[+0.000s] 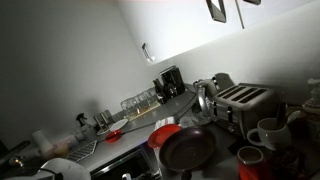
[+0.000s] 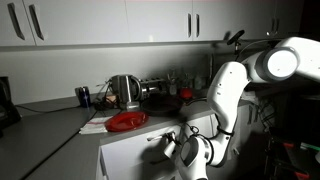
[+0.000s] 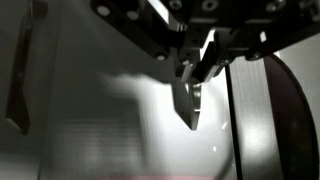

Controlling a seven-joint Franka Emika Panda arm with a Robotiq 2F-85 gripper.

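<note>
In the wrist view my gripper points down over a smooth grey surface, its fingers close together and seen nearly edge-on. A drawer handle shows right at their tips. A long dark handle lies at the left of that view, well apart from the fingers. From exterior view 2, the white arm reaches low in front of the counter, with its gripper over a pale, box-like area. The dark pan and the red plate sit on the counter.
Close on the fingers' right are a metal edge and a dark rounded rim. A toaster, a white mug and a red container crowd the counter's right side. A kettle stands behind the plate.
</note>
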